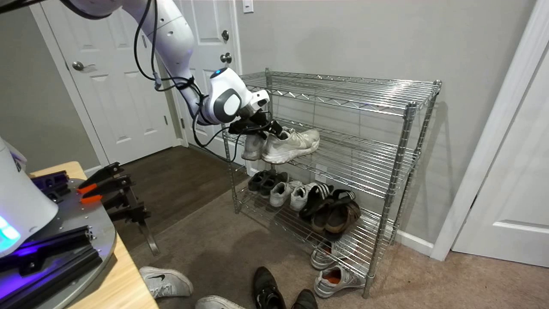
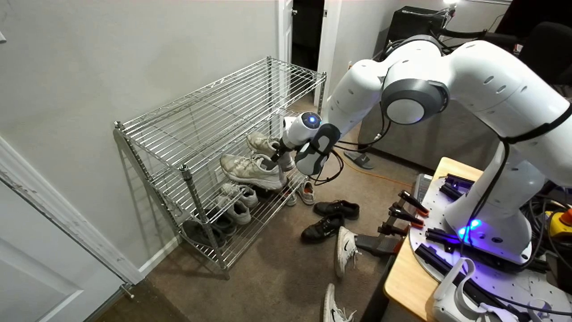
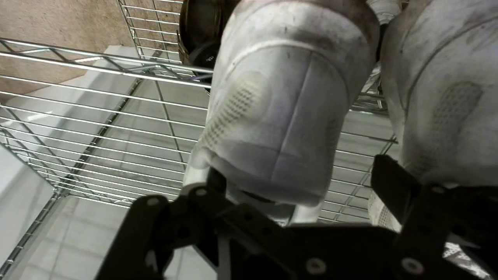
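Note:
A pair of worn white sneakers stands on the middle shelf of the wire rack (image 1: 406, 128), heels toward the front edge. In exterior view 1, my gripper (image 1: 276, 131) is over their heel end, close to the opening of the right-hand sneaker (image 1: 293, 148). The other sneaker (image 1: 252, 147) is partly covered by my gripper. In the wrist view, my gripper is open, with the heel of one sneaker (image 3: 289, 107) between its spread fingers. One fingertip (image 3: 217, 181) lies by that sneaker's collar; the other is near the second sneaker (image 3: 453, 98). Contact cannot be told.
Several shoes, including a small white pair (image 1: 289, 193) and brown shoes (image 1: 337, 216), fill the lower shelf. Black shoes (image 2: 324, 225) and white Nike sneakers (image 2: 346, 252) lie on the floor. The top shelf (image 2: 214, 115) is empty, and the middle shelf is free beyond the sneakers.

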